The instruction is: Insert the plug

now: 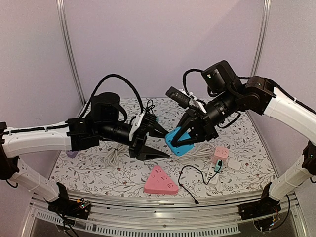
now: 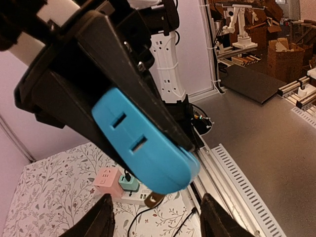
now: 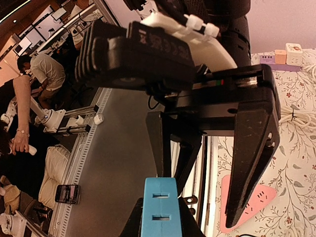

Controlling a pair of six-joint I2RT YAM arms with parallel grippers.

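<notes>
Held high above the table, the blue socket piece [image 1: 177, 143] sits in my right gripper [image 1: 181, 134], which is shut on it; its slotted face fills much of the left wrist view [image 2: 143, 143]. My left gripper [image 1: 161, 143] is open just left of it, fingers apart at either side, below it in the left wrist view, with nothing between them. The pink triangular socket [image 1: 159, 183] lies on the table beneath. A black cable with a small teal piece [image 1: 217, 166] rests on a white strip at the right.
A pink cube socket [image 1: 220, 153] stands at the right, beside white cable bundles [image 1: 196, 154]. More cables [image 1: 112, 155] lie at left. A purple strip with small blocks [image 3: 278, 63] shows in the right wrist view. The front rail [image 1: 163, 205] borders the table.
</notes>
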